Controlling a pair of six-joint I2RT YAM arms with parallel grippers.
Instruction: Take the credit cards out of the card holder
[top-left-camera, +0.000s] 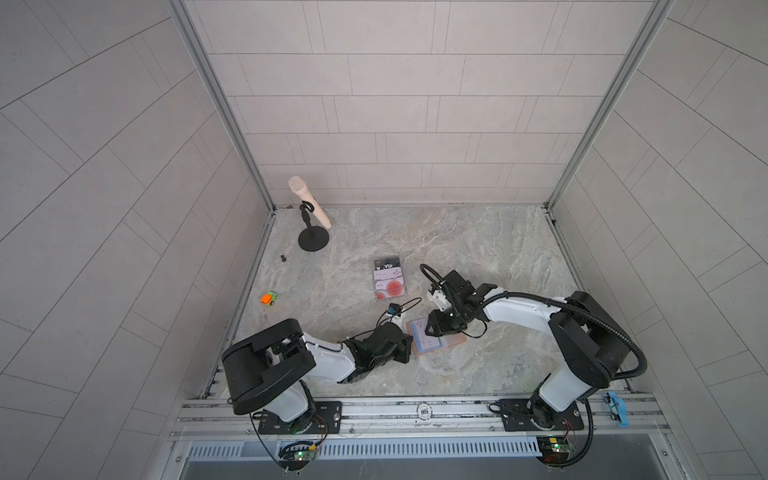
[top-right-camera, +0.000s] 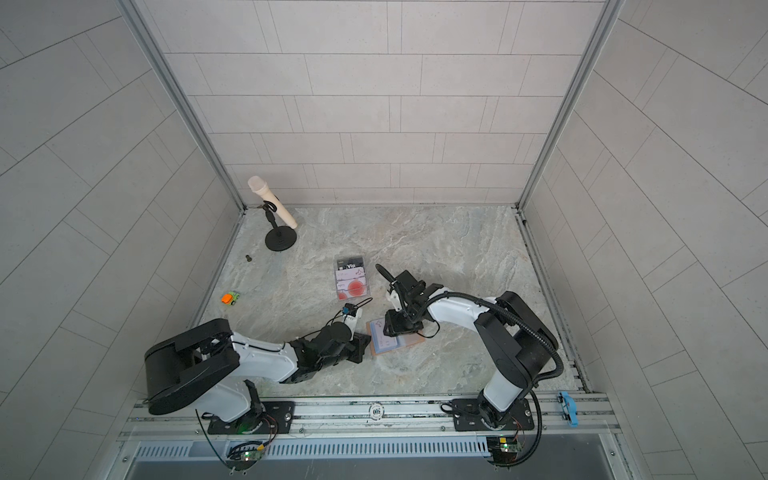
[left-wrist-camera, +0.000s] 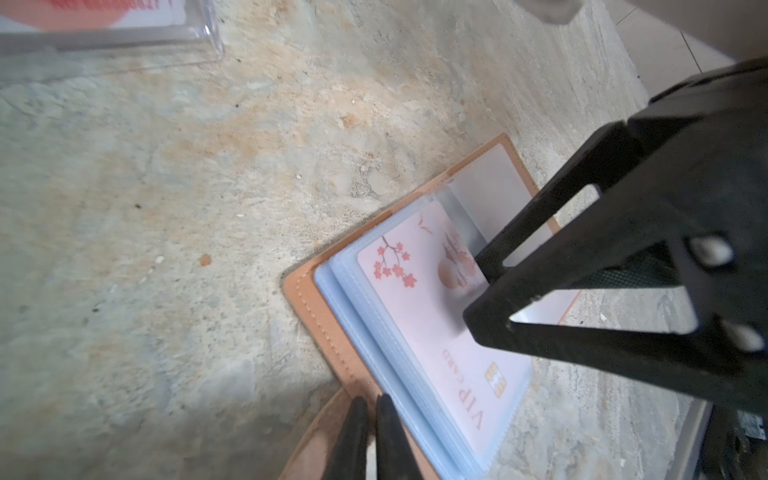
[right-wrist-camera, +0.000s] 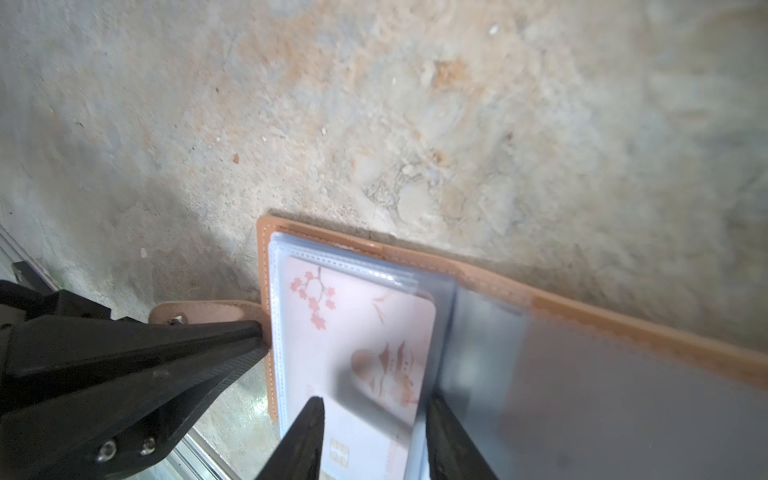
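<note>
The card holder (right-wrist-camera: 512, 352) lies opened out on the table, tan with stitched edges and clear sleeves. A white card with a pink blossom print sits in its left sleeve. My left gripper is shut on the holder's tan tab (right-wrist-camera: 208, 312) at its left edge. Over the card, my right gripper holds its fingers apart, one above the card and the other near the sleeve's right edge. Whether those fingertips touch the card, I cannot tell.
A clear case (top-left-camera: 389, 280) with a pink VIP card lies behind the holder. Farther back left stands a microphone (top-left-camera: 309, 200) on a black base (top-left-camera: 313, 238). A small orange and green toy (top-left-camera: 268, 298) is at the left. The table's back right is free.
</note>
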